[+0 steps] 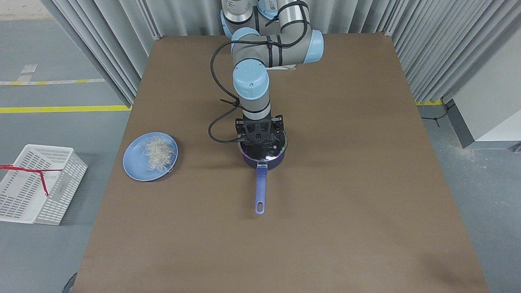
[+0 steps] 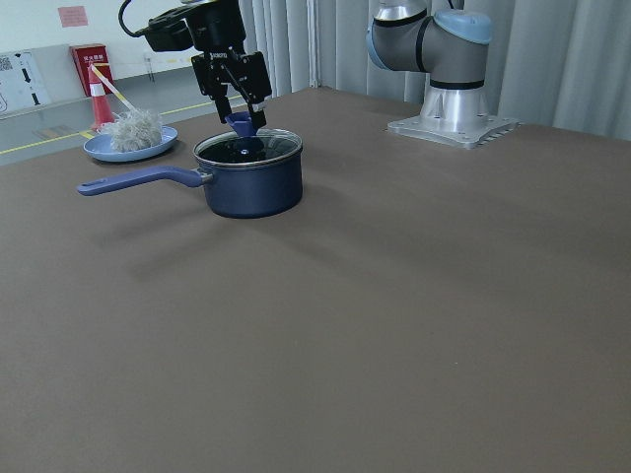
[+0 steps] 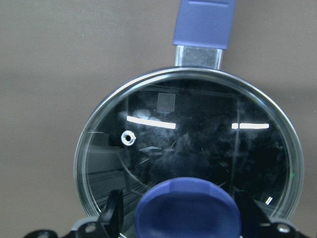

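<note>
A dark blue saucepan [image 2: 251,192] with a glass lid [image 3: 188,134] sits on the brown table [image 1: 342,205], its handle [image 1: 261,190] toward the front camera. The gripper [image 2: 237,103] is low over the lid, its fingers either side of the blue lid knob [image 3: 188,213], close to it; whether they grip it cannot be told. In the front view the gripper hides the knob.
A blue plate [image 1: 139,163] with white shredded material [image 1: 158,154] lies to the pan's left. A white basket [image 1: 58,205] stands on the floor beyond the table's left edge. The right side of the table is clear.
</note>
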